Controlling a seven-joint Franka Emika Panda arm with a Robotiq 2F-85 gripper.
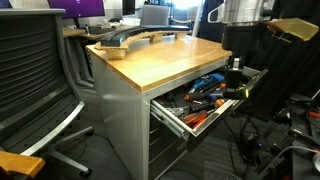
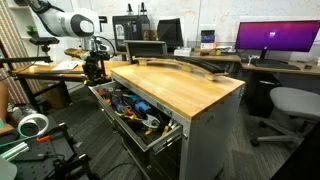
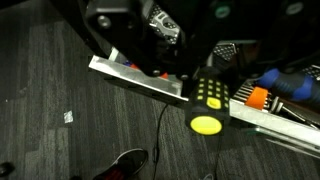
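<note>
A black-and-yellow tool, with yellow dots along it and a round yellow end, points out from my gripper. The wrist view shows it between the dark fingers, which are shut on it; the rest of the tool is hidden behind them. In exterior view 1 my gripper is over the right part of the open drawer. Exterior view 2 places the gripper by the drawer's far left end. Whether the tool touches anything in the drawer, I cannot tell.
Several hand tools with red, blue, orange and yellow parts fill the drawer. Above it, the wooden top has a long dark item at its back edge. An office chair stands at the left in exterior view 1. Dark floor lies in front.
</note>
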